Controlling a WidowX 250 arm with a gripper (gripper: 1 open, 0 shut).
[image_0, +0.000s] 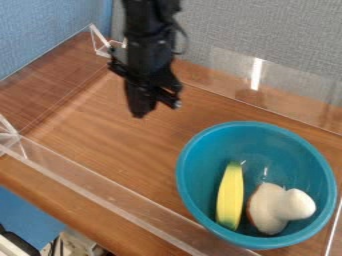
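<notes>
My black gripper hangs over the back left of the wooden table, shut, with nothing seen between its fingers. At the right sits a teal bowl. Inside it are a yellow banana-like object and, to its right, a beige and white object shaped like a mushroom or a garlic bulb.
The middle and left of the table are clear. Clear acrylic rails run along the front and back edges, with a grey wall behind and a blue one at the left.
</notes>
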